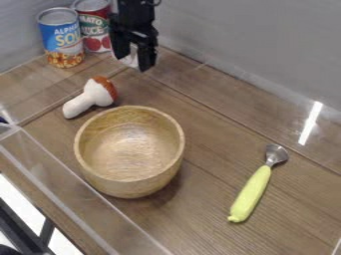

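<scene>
A black gripper hangs at the top of the view, just right of two cans, low near the back wall, its fingers apart. A blue Alpha soup can and a red-labelled can stand in the back left corner. A white object with an orange top lies on its side in front of them. A wooden bowl sits at centre front. A scoop with a pale yellow handle lies at the right.
The wooden table is clear between the bowl and the scoop. Its edge runs along the lower left.
</scene>
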